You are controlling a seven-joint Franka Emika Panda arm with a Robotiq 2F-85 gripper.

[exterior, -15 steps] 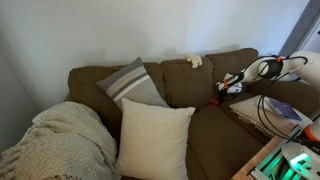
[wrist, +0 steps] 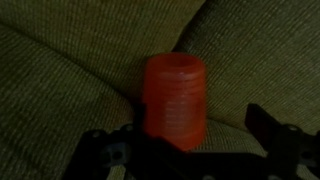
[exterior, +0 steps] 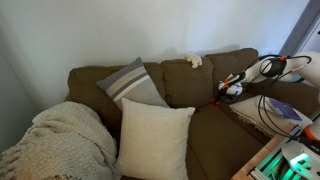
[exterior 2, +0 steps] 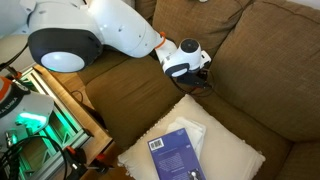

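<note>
A red, ribbed cylinder [wrist: 175,95], perhaps a cup or bottle, rests in a crease between the brown cushions in the wrist view. Its lower part runs down behind the dark gripper parts. My gripper is open over it, with the cylinder nearer the left finger than the right. In exterior view 1 the red cylinder [exterior: 213,102] is a small patch just left of the gripper [exterior: 222,97]. Exterior view 2 shows the arm's end [exterior 2: 187,58] low over the couch, and the fingers are hard to make out there.
The brown couch [exterior: 205,140] has a white pillow [exterior: 153,142] and striped pillow [exterior: 131,85] to the left. A small cream plush [exterior: 194,60] sits on the backrest. A purple book [exterior 2: 177,158] lies on a pale cushion [exterior 2: 230,153] near the arm.
The arm's end has shifted slightly and its forearm sits a little differently, still close to the red cylinder. The pillows and plush have not moved.
</note>
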